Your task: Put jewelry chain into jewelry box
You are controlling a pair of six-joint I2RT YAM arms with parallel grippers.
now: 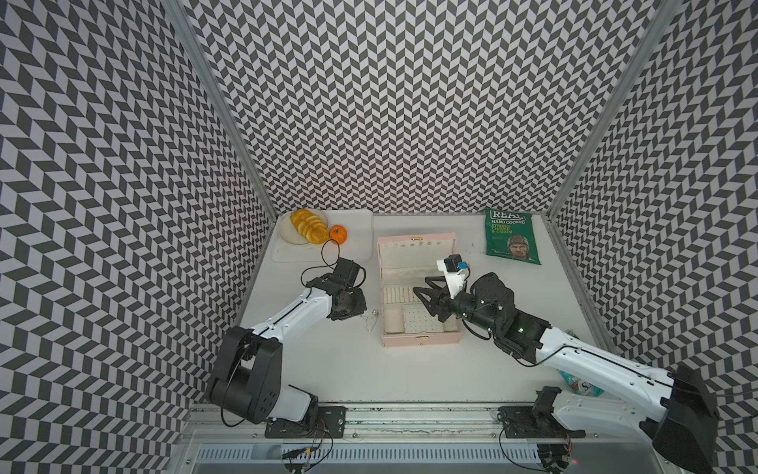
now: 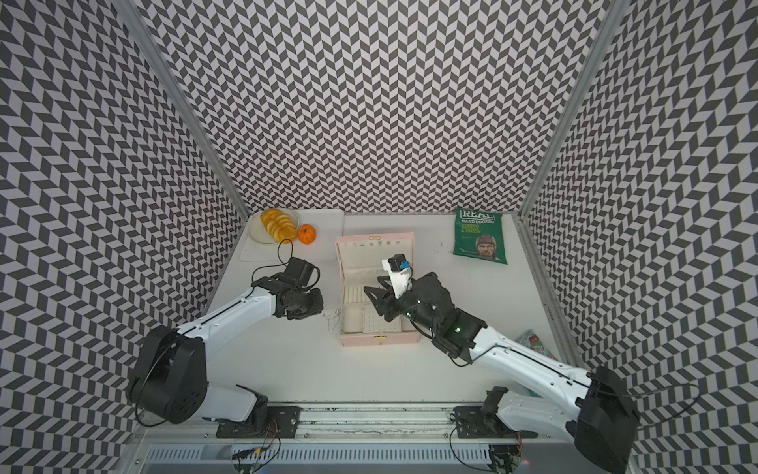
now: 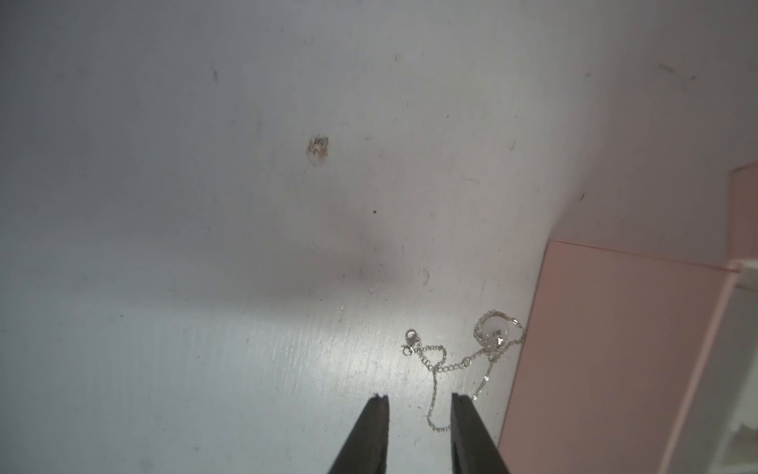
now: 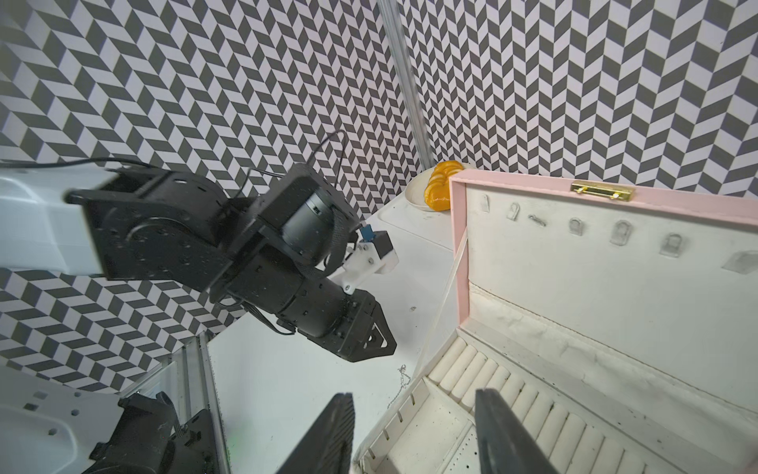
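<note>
A thin silver chain (image 3: 442, 367) lies loosely coiled on the table, against the left wall of the pink jewelry box (image 3: 616, 339). The box stands with its lid (image 4: 616, 245) up, showing a cream interior with ring rolls (image 4: 505, 387) and flat compartments. My left gripper points down over the table by the chain, its fingers open with a gap between them; part of the chain shows in that gap, not gripped. Above the box's interior, my right gripper stands open, nothing between its fingers. In the top left view the chain (image 1: 371, 318) is small and faint.
Bread (image 1: 309, 226) on a plate and an orange (image 1: 338, 234) sit on a white tray (image 1: 359, 237) at the back left. A green crisp bag (image 1: 511, 237) lies back right, and another packet (image 1: 580, 384) is partly behind the right arm. The front table strip is clear.
</note>
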